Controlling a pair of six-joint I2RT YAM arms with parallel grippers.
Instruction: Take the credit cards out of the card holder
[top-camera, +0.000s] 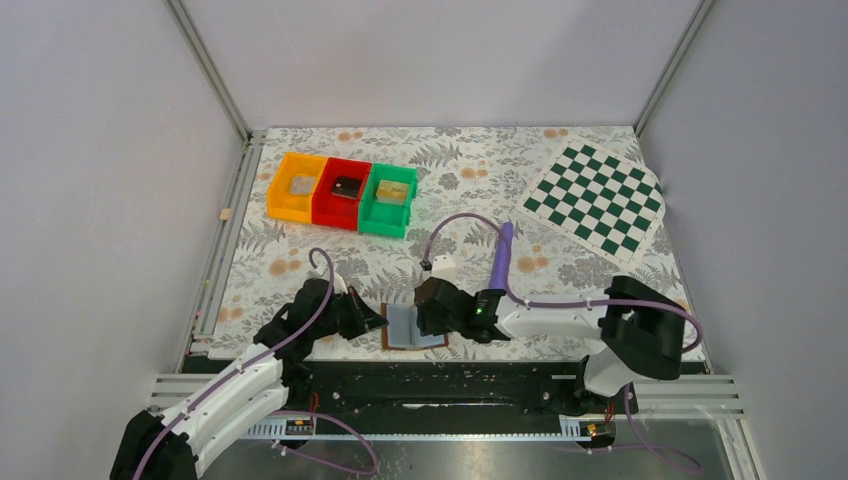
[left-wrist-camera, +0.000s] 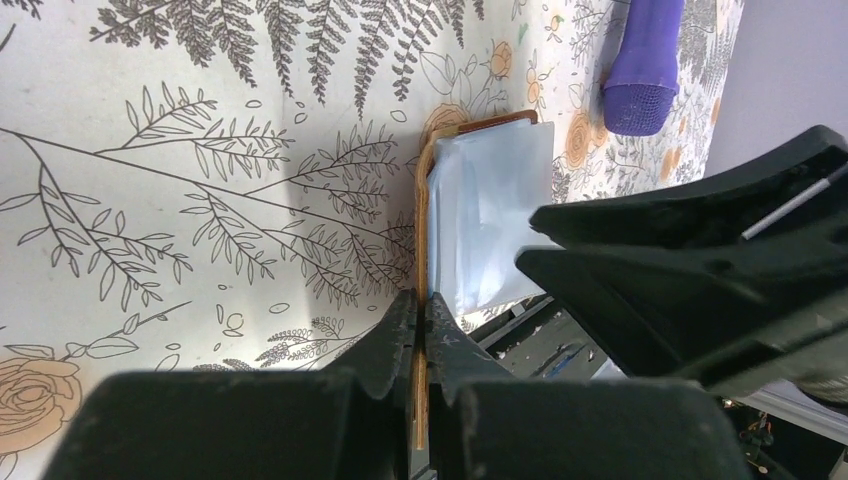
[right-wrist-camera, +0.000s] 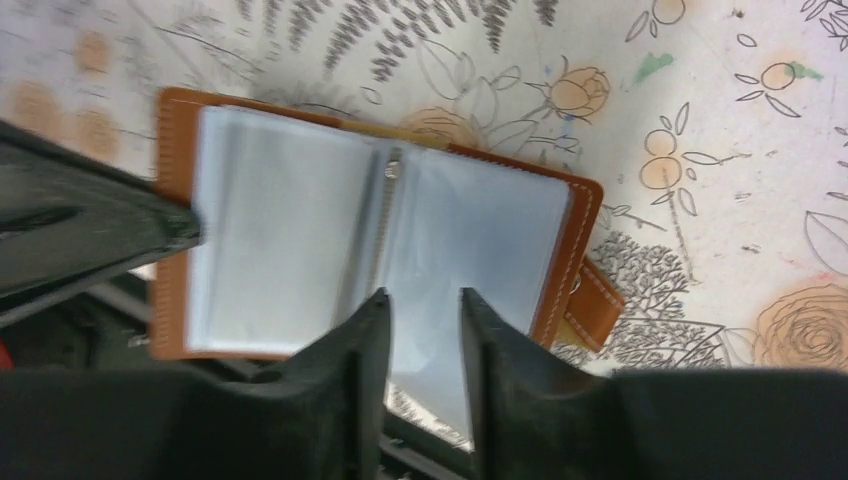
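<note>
The card holder (right-wrist-camera: 280, 200) lies spread open at the table's front edge, brown-bordered with clear, pale sleeves; no card shows in the visible sleeves. My left gripper is shut on its left edge, the thin brown border running between the fingertips. Over the right-hand sleeve stands my right gripper, fingers part open, with only the sleeve visible between its fingers. Cards rest in the bins: a pale one (top-camera: 302, 185) in the yellow bin, a dark one (top-camera: 347, 187) in the red and a gold one (top-camera: 392, 192) in the green.
The yellow bin (top-camera: 277, 205), red bin (top-camera: 330, 218) and green bin (top-camera: 380, 228) stand joined at the back left. Behind the right arm lies a purple microphone (top-camera: 503, 250). A green-and-white checkered board (top-camera: 595, 200) is at the back right. The table's middle is free.
</note>
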